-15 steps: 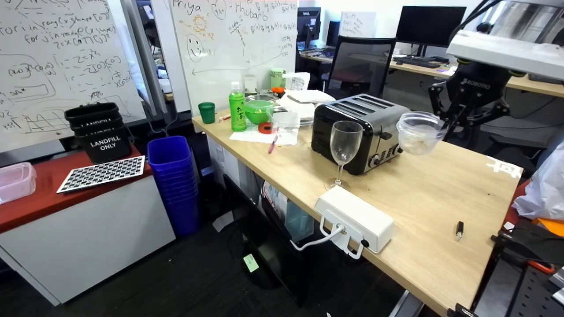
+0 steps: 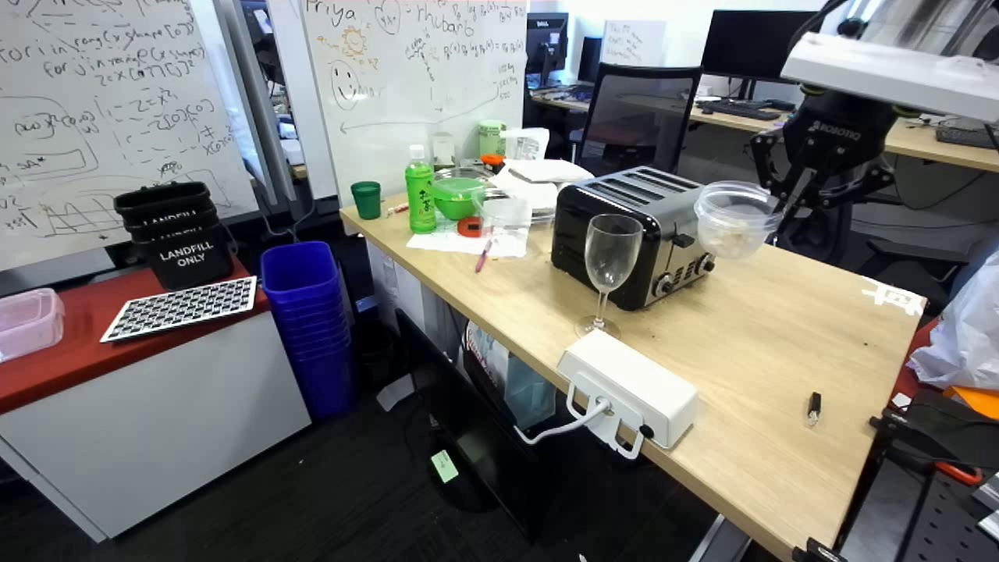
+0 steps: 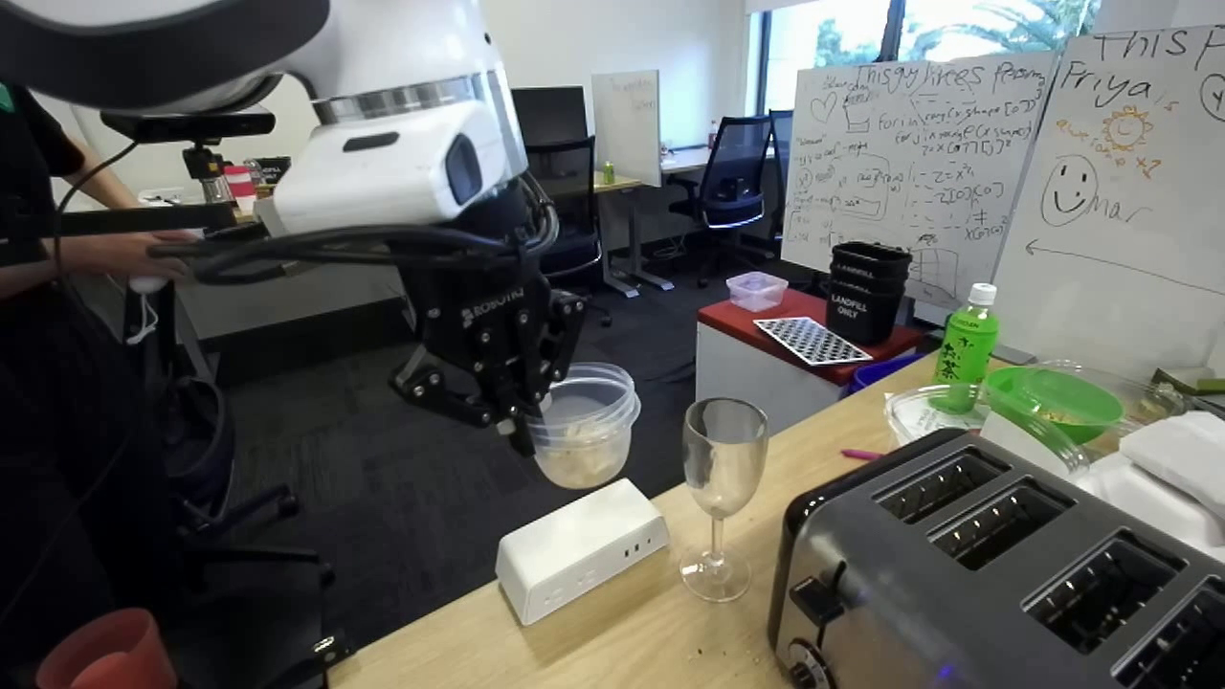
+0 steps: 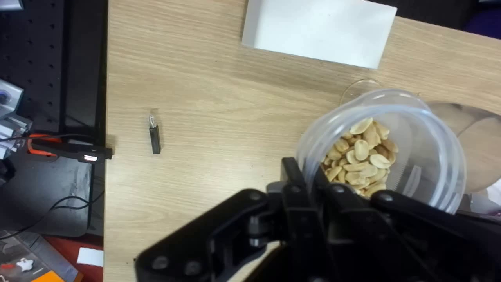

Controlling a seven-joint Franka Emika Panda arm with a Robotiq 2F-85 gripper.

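A clear plastic tub (image 2: 735, 229) with peanuts (image 4: 361, 155) in its bottom hangs in the air above the table. My gripper is shut on the tub's near wall, one finger inside and one outside. The tub (image 3: 582, 436) looks close to upright, its rim tipped a little. A clear stemmed glass (image 2: 613, 257) stands empty on the table beside the toaster (image 2: 632, 234). In the wrist view the tub covers part of the glass.
The white power box (image 2: 629, 385) sits on the table edge near the glass. A green bottle (image 2: 421, 192), a green bowl (image 2: 459, 198) and papers crowd the far end. A small black-handled item (image 4: 155, 138) lies on otherwise clear table.
Tub and gripper have risen slightly and shifted a little left in exterior view 1. The gripper keeps its hold on the tub; the glass and toaster have not moved.
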